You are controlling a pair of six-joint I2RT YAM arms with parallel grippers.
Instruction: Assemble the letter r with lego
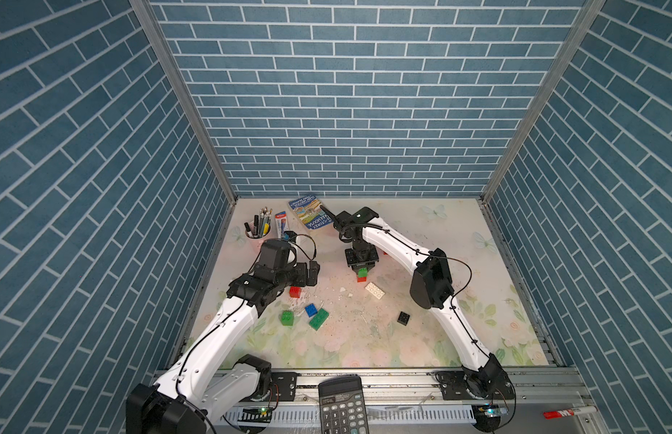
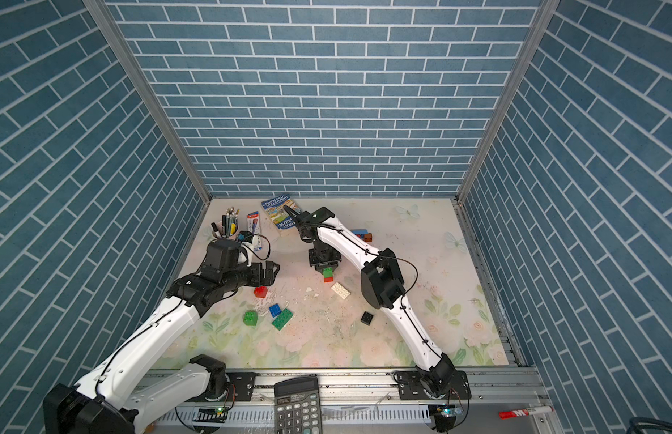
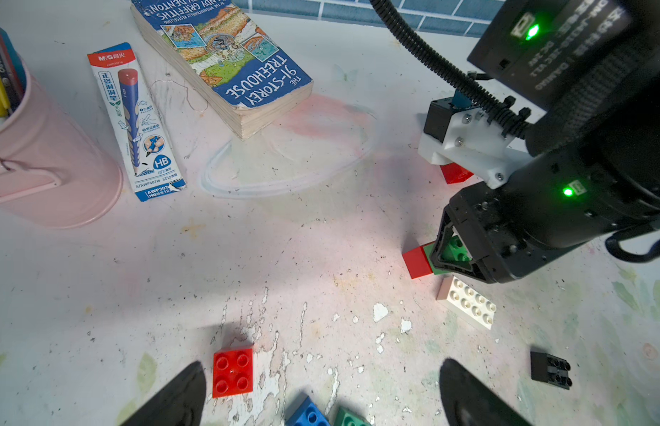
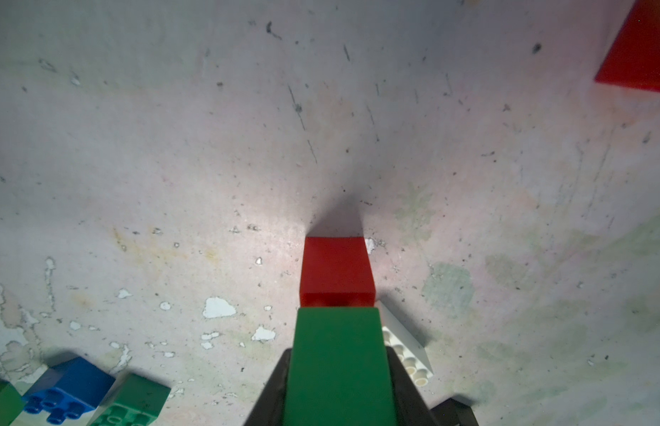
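Observation:
My right gripper is shut on a green brick (image 4: 340, 348), held over a red brick (image 4: 337, 266) near the table's middle; whether the two touch is unclear. A white brick (image 3: 468, 301) lies beside them. My left gripper stands open above the left part of the table, nothing between its fingers. Below it lie another red brick (image 3: 232, 371), a blue brick (image 3: 306, 413) and a green long brick (image 1: 318, 319); a green square brick (image 1: 286, 317) is further left.
A black brick (image 3: 550, 369) lies front right. Pen cup (image 3: 49, 163), pencil pack (image 3: 134, 120) and book (image 3: 223, 56) stand or lie at back left. Another red brick (image 4: 635, 49) is behind the right gripper. The table's right part (image 1: 495, 275) is otherwise clear.

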